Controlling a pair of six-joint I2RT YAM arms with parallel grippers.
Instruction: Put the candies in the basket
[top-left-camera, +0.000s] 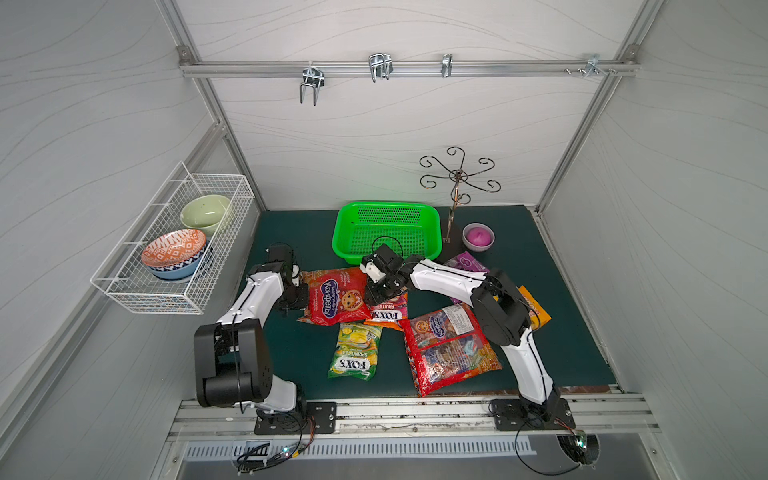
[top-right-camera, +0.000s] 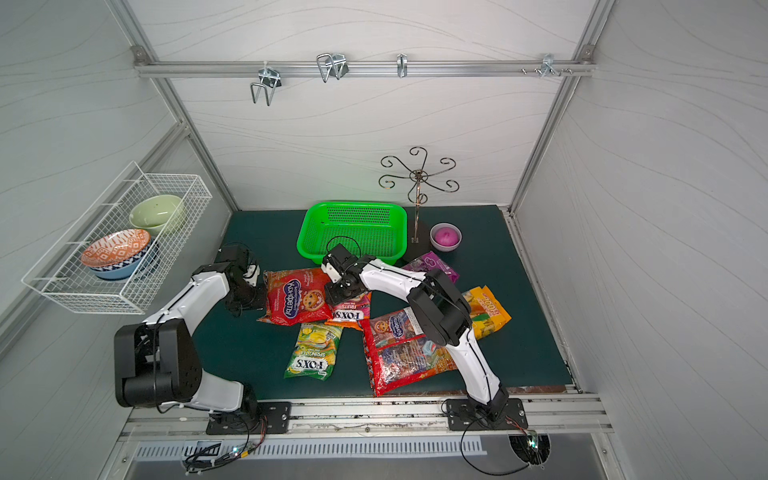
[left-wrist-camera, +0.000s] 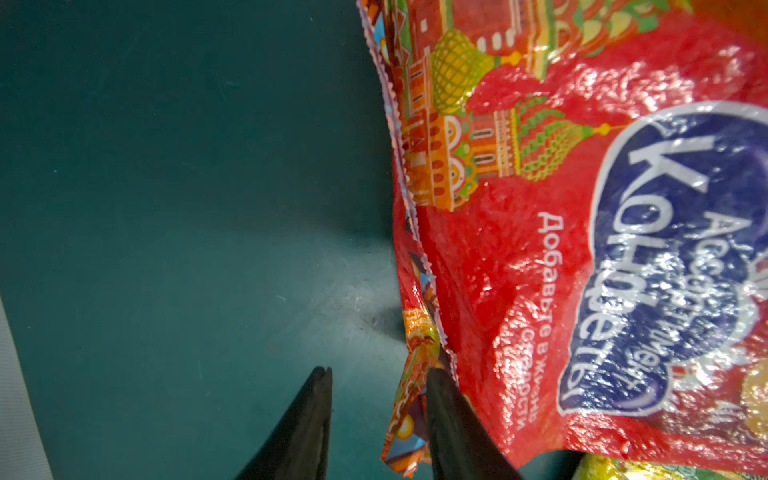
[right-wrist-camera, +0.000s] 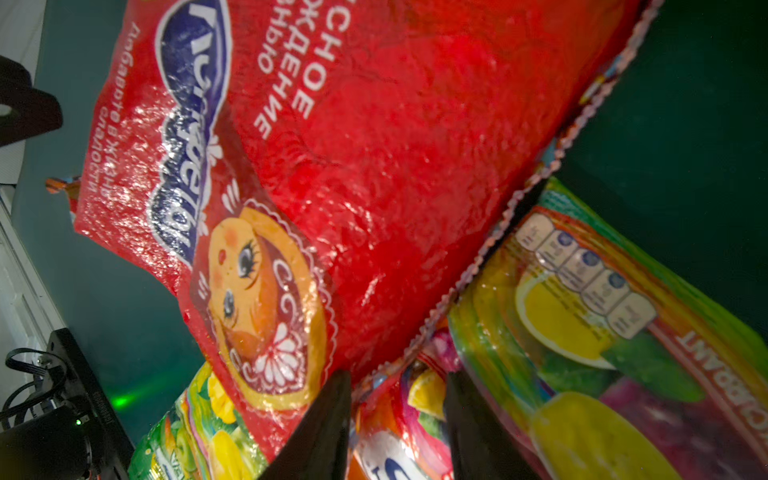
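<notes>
The green basket (top-left-camera: 387, 220) stands empty at the back middle. A red candy bag (top-left-camera: 336, 289) lies before it, with my left gripper open at its left edge, near a crimped flap. My right gripper is open over the bag's right edge, where it meets an orange Fox's bag (top-left-camera: 389, 313). A green Fox's bag (top-left-camera: 354, 352) lies in front, a second large red bag (top-left-camera: 448, 352) at front right; a yellow bag (top-right-camera: 488, 310) and purple bag (top-right-camera: 432, 264) lie farther right, partly hidden in some views.
A bowl with a pink object (top-left-camera: 479, 237) and a metal hook stand (top-left-camera: 456, 192) are at the back right. A wire shelf (top-left-camera: 144, 296) with bowls hangs on the left wall. Bare mat shows at the far left and right.
</notes>
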